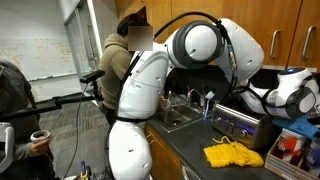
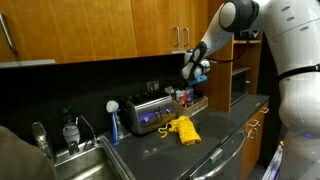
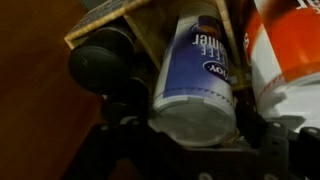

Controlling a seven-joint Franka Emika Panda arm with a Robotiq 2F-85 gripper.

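Observation:
A blue and white creamer canister fills the middle of the wrist view, one white end towards the camera. My gripper shows as dark shapes along the bottom edge, close to that end; whether its fingers press on the canister cannot be made out. In exterior view 1 the gripper is over a wooden box at the counter's right end. Farther off in exterior view 2, the same box stands by the back wall, with the arm reaching down over it.
An orange and white container lies close on the canister's right, a black-lidded jar on its left. A toaster stands beside the box. In front lies a yellow cloth; the counter nearer the sink is mostly clear.

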